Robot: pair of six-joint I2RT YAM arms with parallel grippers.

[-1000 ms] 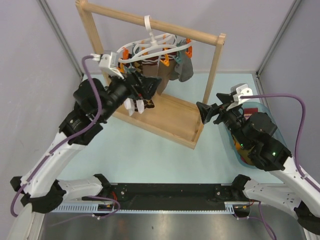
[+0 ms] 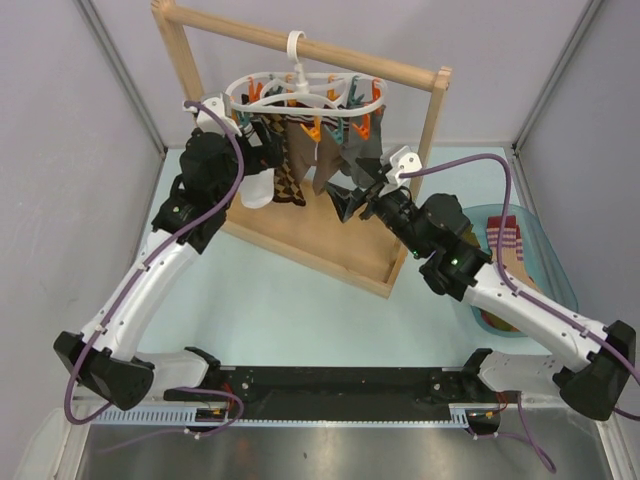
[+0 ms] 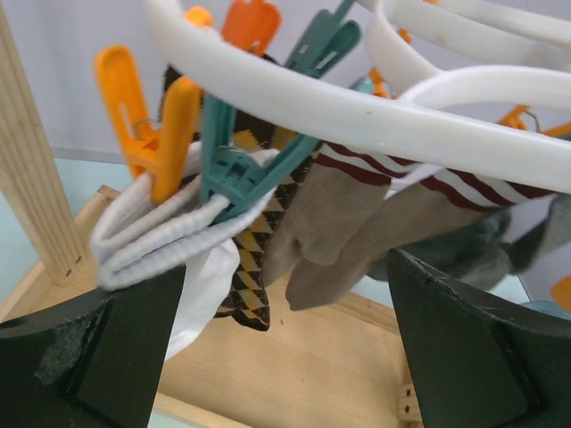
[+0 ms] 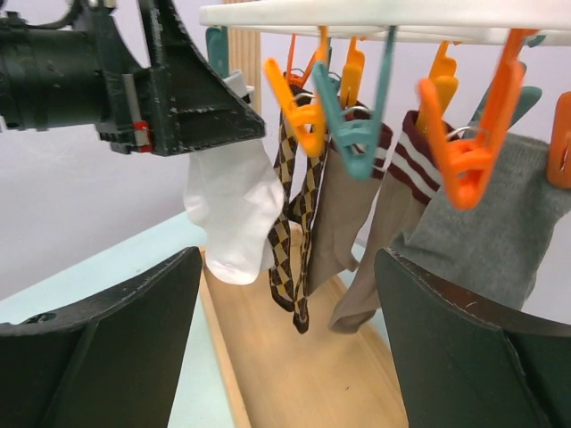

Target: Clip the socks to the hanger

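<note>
The white oval hanger (image 2: 300,108) hangs from a wooden bar, with orange and teal clips around it. Against an orange clip (image 3: 174,134) and a teal clip (image 3: 234,174) lies the folded cuff of a white sock (image 3: 201,290). My left gripper (image 2: 268,150) is open below the hanger, the white sock near one of its fingers (image 3: 85,357). Beside it hang a patterned sock (image 3: 254,259), brown striped socks (image 3: 348,223) and grey socks (image 4: 495,214). Open and empty, my right gripper (image 2: 355,190) stands in front of the hanger's right side.
The wooden stand (image 2: 435,130) frames the hanger, its base (image 2: 320,230) clear below the socks. A blue bin (image 2: 550,270) at the right holds a striped sock (image 2: 508,240) and other cloth. Free table (image 2: 300,320) lies in front.
Both arms have moved: the left gripper up and left, the right gripper left and up towards the hanger. The hanger has turned and now looks level and wider.
</note>
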